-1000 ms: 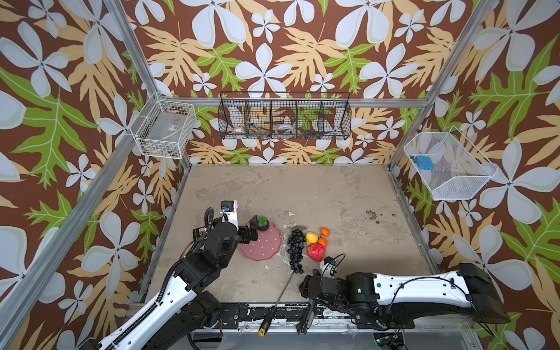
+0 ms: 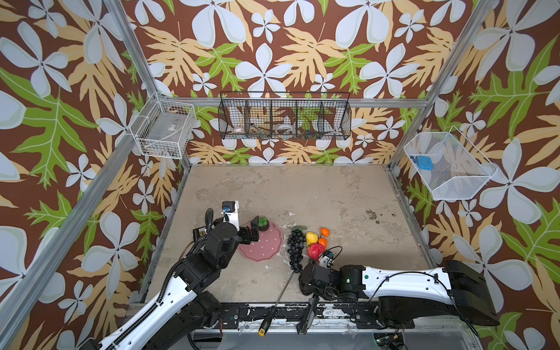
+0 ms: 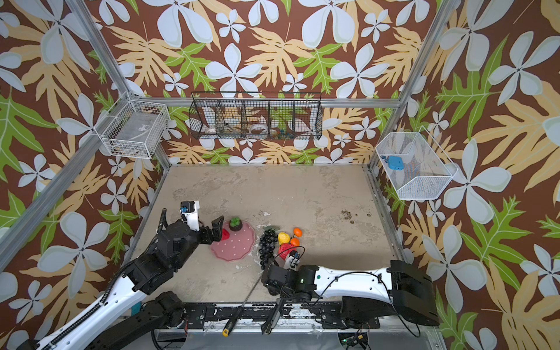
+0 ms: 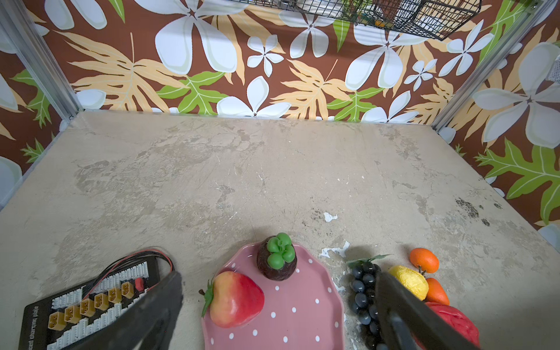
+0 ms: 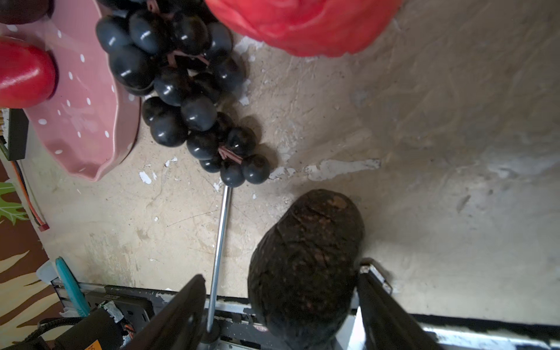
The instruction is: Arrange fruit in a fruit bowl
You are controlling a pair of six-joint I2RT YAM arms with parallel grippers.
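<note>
A pink scalloped plate (image 4: 297,315) holds a red fruit (image 4: 236,297) and a dark mangosteen (image 4: 277,259). Right of it lie black grapes (image 5: 175,87), a yellow fruit (image 4: 407,281), orange fruits (image 4: 424,259) and a red fruit (image 4: 449,320). My left gripper hangs open over the plate's left side, empty. My right gripper is low at the front edge, fingers either side of a dark, rough avocado-like fruit (image 5: 306,256); whether they touch it is unclear.
A screwdriver (image 2: 267,320) and a metal rod lie at the front edge. A black board (image 4: 87,309) sits left of the plate. The back of the table (image 2: 285,186) is clear. Wire baskets hang on the walls.
My right arm and wrist have shifted slightly left and up in the top left view. The left arm and the fruit look unchanged.
</note>
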